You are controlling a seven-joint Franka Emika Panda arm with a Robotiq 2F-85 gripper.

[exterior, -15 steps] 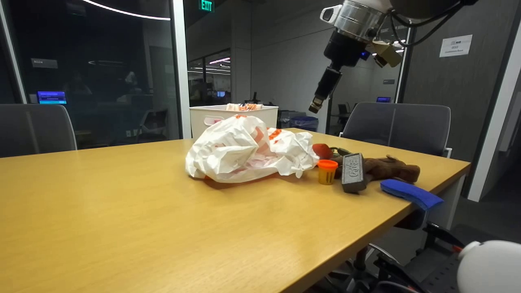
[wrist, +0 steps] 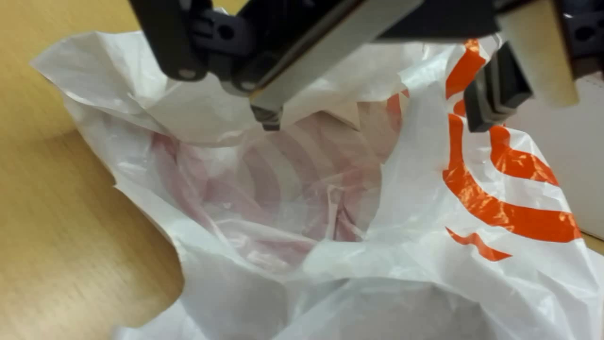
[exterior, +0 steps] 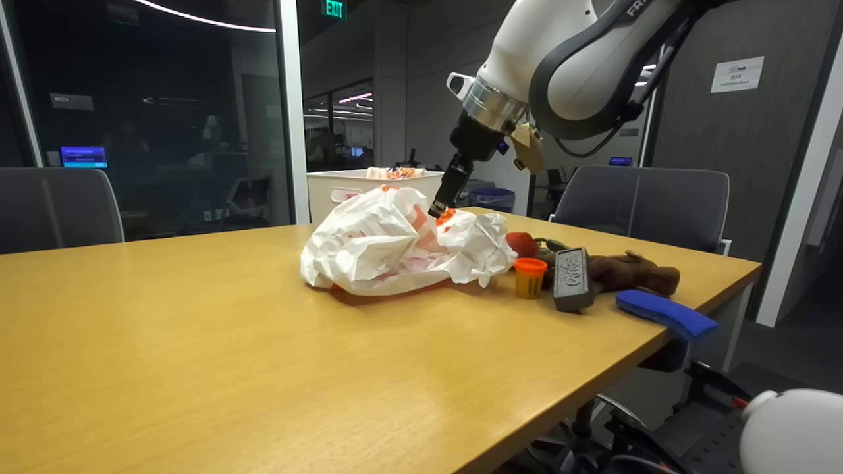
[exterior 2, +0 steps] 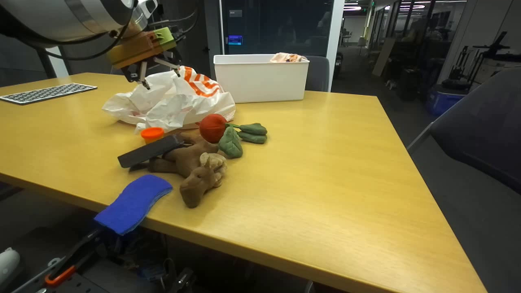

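Observation:
A crumpled white plastic bag (exterior: 367, 245) with orange print lies on the table, its mouth gaping in the wrist view, where the inside of the bag (wrist: 283, 170) shows pinkish and holds no clear object. Over that mouth my gripper stands open, its two fingers wide apart with nothing between them. Exterior view 2 puts the gripper (exterior 2: 162, 78) at the bag's upper part. Whether the fingertips touch the plastic, I cannot tell.
Beside the bag lie an orange-lidded tub (exterior: 529, 280), a dark eraser (exterior: 572, 278), a brown plush toy (exterior 2: 188, 158), a red plush vegetable (exterior 2: 213, 127) and a blue cloth (exterior 2: 134, 202) over the edge. A white bin (exterior 2: 261, 80) stands behind. A keyboard (exterior 2: 46, 92) lies far left.
In exterior view 1 my gripper has moved left and down, from above the right side of the bag to close over it. The bag and other objects look unmoved.

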